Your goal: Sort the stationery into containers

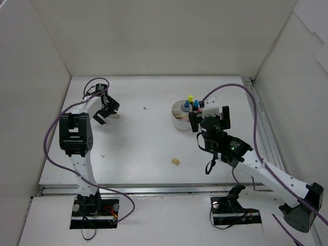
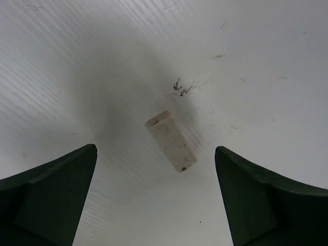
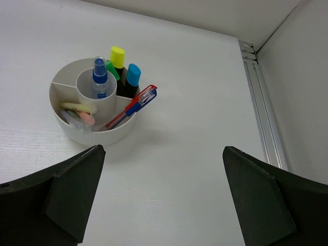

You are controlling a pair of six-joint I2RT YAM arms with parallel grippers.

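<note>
A pale eraser-like block (image 2: 173, 142) lies on the table at the far left, showing just beyond and between the spread fingers of my left gripper. That gripper is open above the table and does not touch the block. Toward the back right stands a round white organizer (image 3: 92, 137) with compartments. It holds pale and orange sticks (image 3: 84, 118), red and blue pens (image 3: 136, 105), markers with yellow (image 3: 118, 54) and blue (image 3: 133, 73) caps, a green-capped one, and a blue-topped bottle (image 3: 100, 72) in its middle cup. My right gripper is open and empty, to the organizer's right.
A small yellowish block (image 1: 176, 161) lies near the front middle of the table. Small dark smudges mark the surface. Walls rise behind and at both sides, and a metal rail (image 1: 264, 118) runs along the right edge. The table's centre is clear.
</note>
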